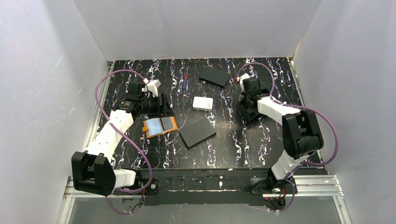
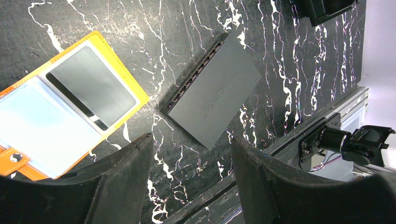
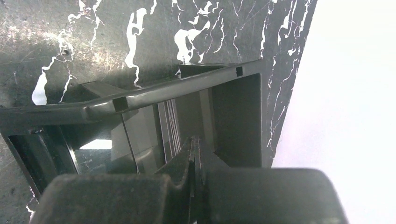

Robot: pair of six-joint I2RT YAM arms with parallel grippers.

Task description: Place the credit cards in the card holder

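Note:
The orange card holder [image 1: 160, 126] lies flat on the left side of the table, with a pale blue flap and a grey window [image 2: 95, 81] showing in the left wrist view. Over its right part my left gripper stands open, with nothing between its fingers. At the right of the table is a black divided box [image 3: 238, 112]. Several thin upright edges, seemingly cards [image 3: 172, 123], stand inside it. My right gripper is shut with its tips above these edges; no card shows in its fingers. Whether the tips touch the edges, I cannot tell.
A dark flat slab [image 1: 197, 133] lies right of the holder, and another [image 1: 214, 76] at the back. A white box [image 1: 202, 103] sits mid-table, with a thin blue-and-red tool [image 1: 186, 81] behind it. The front right table is free.

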